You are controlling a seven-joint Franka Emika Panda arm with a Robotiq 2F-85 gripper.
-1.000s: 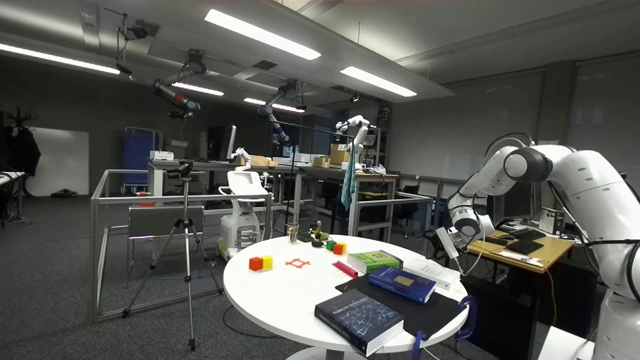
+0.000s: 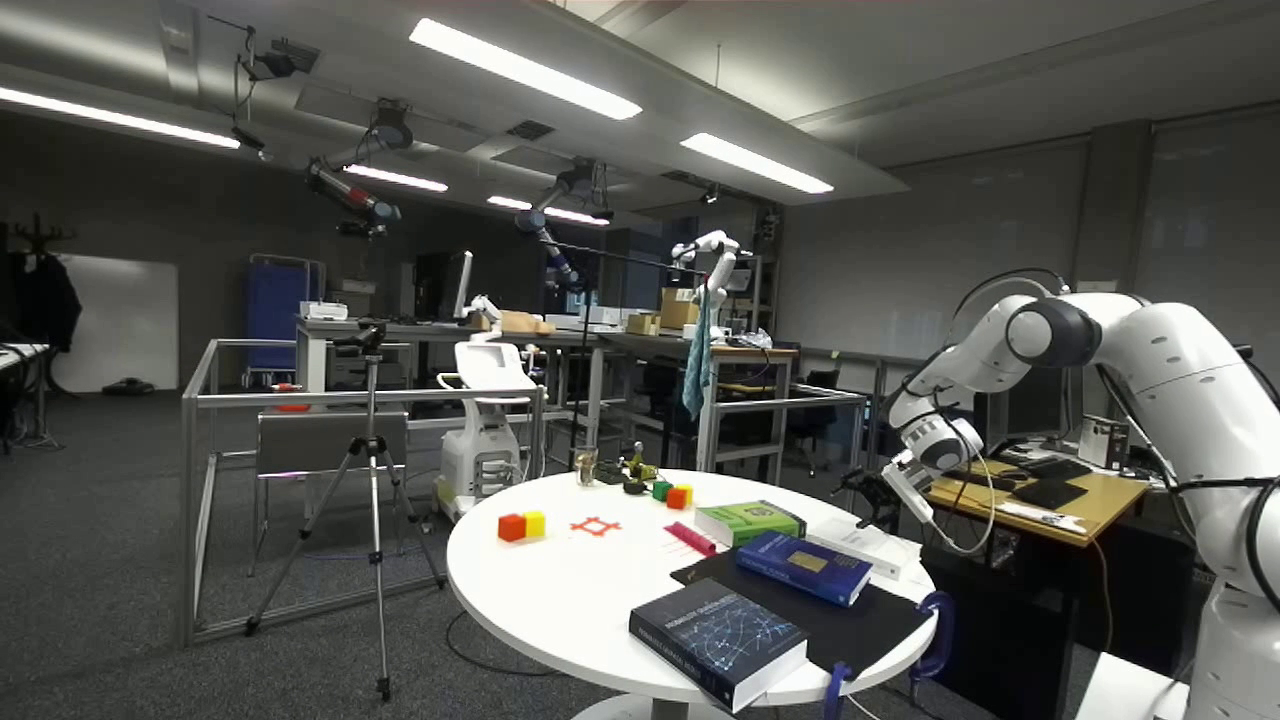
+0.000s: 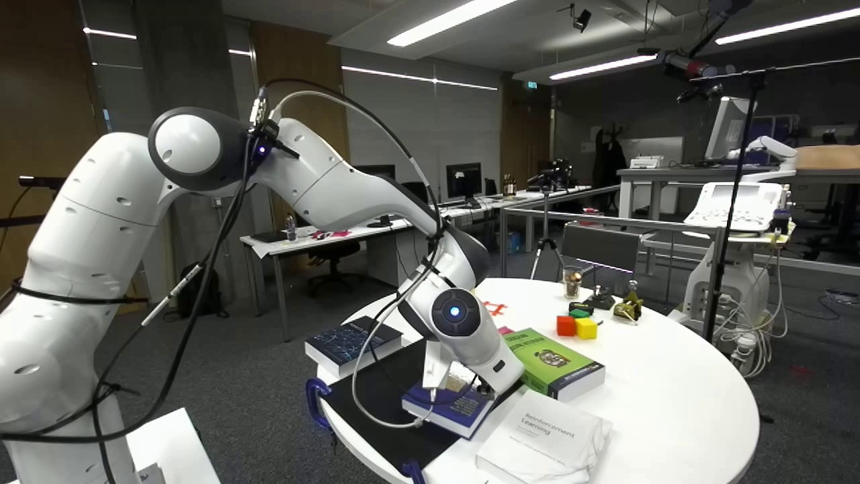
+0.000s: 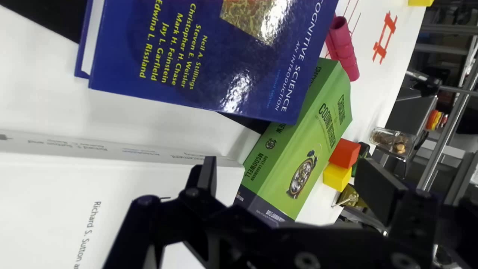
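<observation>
My gripper is open, one finger (image 4: 207, 175) over the white Reinforcement Learning book and the other off to the right. Nothing is held between them. In the first exterior view the gripper (image 2: 858, 490) hangs above the right side of the round table, clear of the books. The white book (image 3: 544, 434) lies near the table edge. Beside it are a blue Cognitive Science book (image 4: 201, 53) and a green coding book (image 4: 298, 157). A dark book (image 2: 720, 636) with a network pattern lies at the front. In the second exterior view the arm hides the gripper.
A black mat (image 2: 882, 624) lies under the blue book, with blue clamps (image 2: 939, 636) at the table edge. Red and yellow cubes (image 2: 512, 527), a pink roll (image 2: 690, 539) and a glass (image 2: 585, 467) stand farther off. The table's left part is mostly bare.
The wrist and gripper have tilted, with the gripper now only slightly moved from where it was. The books and cubes have not moved.
</observation>
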